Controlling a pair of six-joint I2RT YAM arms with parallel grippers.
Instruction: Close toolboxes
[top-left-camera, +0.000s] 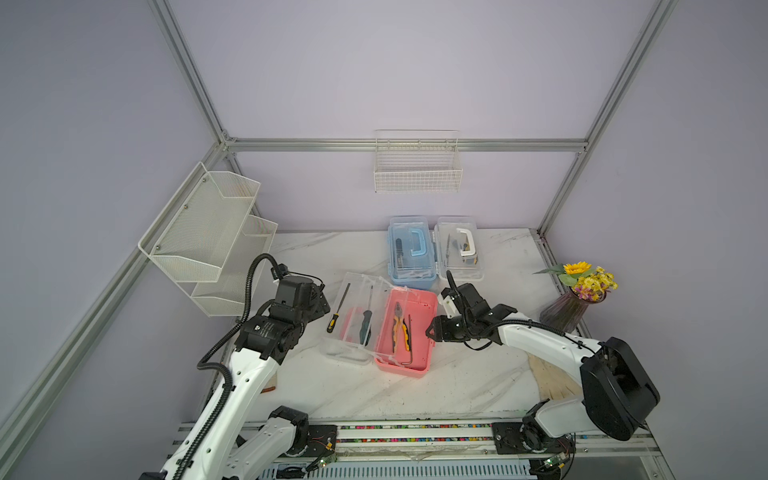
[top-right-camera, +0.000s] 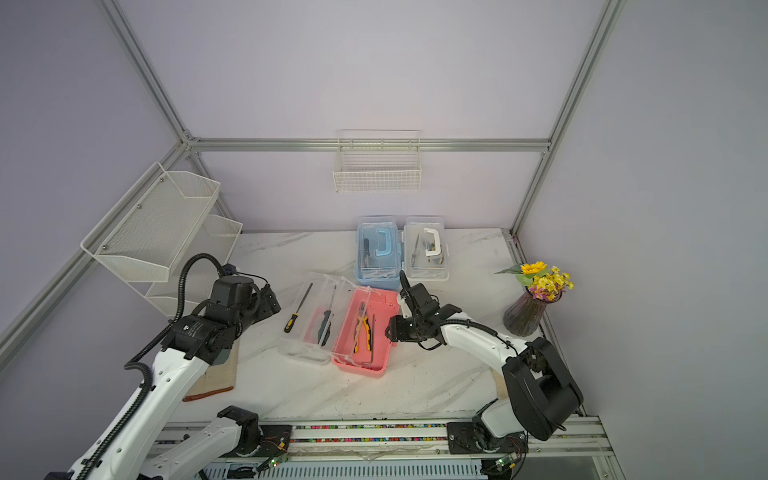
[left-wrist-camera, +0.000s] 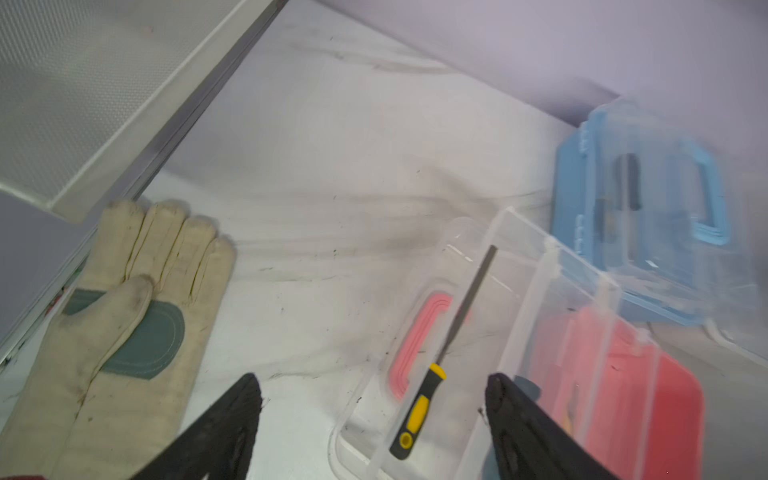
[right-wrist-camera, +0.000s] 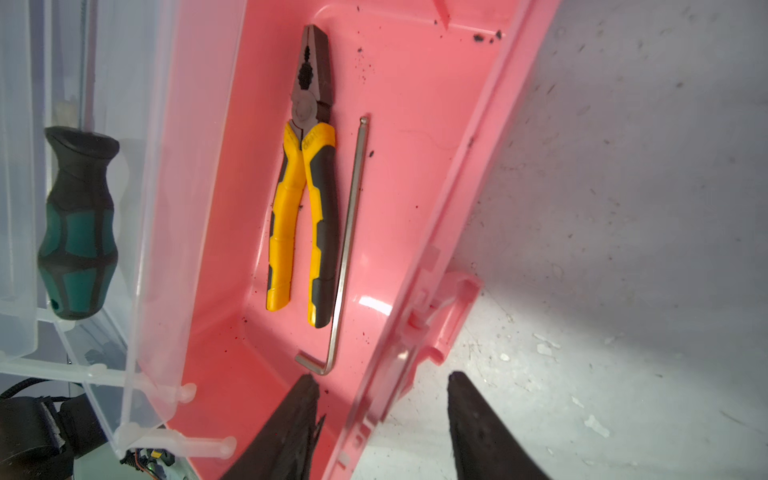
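Observation:
The pink toolbox (top-left-camera: 414, 364) stands open mid-table with pliers (right-wrist-camera: 304, 160) and a hex key (right-wrist-camera: 345, 240) inside. Its clear lid (left-wrist-camera: 352, 440), with a pink handle (left-wrist-camera: 416, 340), lies folded out to the left. A clear tray (left-wrist-camera: 524, 312) holding a yellow-black screwdriver (left-wrist-camera: 420, 408) and a green-black one (right-wrist-camera: 80, 228) sits over the lid and the box's left part. My left gripper is open and empty, left of the lid. My right gripper is open at the box's right wall (right-wrist-camera: 400, 336), near the pink latch (right-wrist-camera: 452, 316), fingers on either side of the rim.
At the back, a blue toolbox (top-left-camera: 410, 248) and a clear one (top-left-camera: 459, 249) stand side by side with lids down. A glove (left-wrist-camera: 120, 352) and mesh shelf (left-wrist-camera: 104, 88) are on the left. A flower vase (top-left-camera: 564, 310) stands right. The table front is clear between my arms.

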